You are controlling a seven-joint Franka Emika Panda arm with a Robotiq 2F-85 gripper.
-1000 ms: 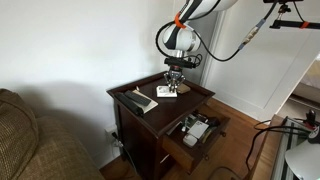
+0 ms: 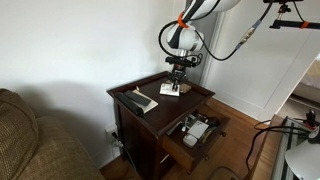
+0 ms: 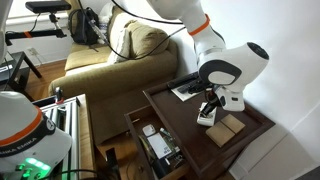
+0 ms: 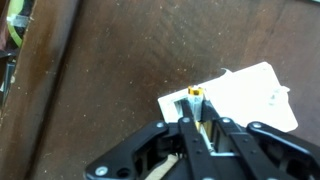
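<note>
Low above the dark wooden cabinet top (image 3: 180, 113) is my gripper, pointing down and shut on a small object with an orange-yellow end (image 4: 195, 91). Most of that object is hidden by the fingers, so I cannot tell what it is. Behind and below it in the wrist view lies a flat white item (image 4: 255, 92), like a card or pad. Exterior view 2 shows the gripper (image 3: 208, 106) right over this white item (image 3: 206, 120); whether the held object touches it is unclear.
A brown flat item (image 3: 226, 130) lies beside the white one. A dark long object (image 2: 130, 102) and a pale notebook (image 2: 145, 101) lie on the cabinet's other side. The drawer below (image 3: 155, 140) is open, with several things inside. A wall stands behind.
In exterior view 1 the arm and gripper have shifted slightly to the right over the cabinet top. The white item has shifted slightly to the right with the gripper; the other things look unmoved.
</note>
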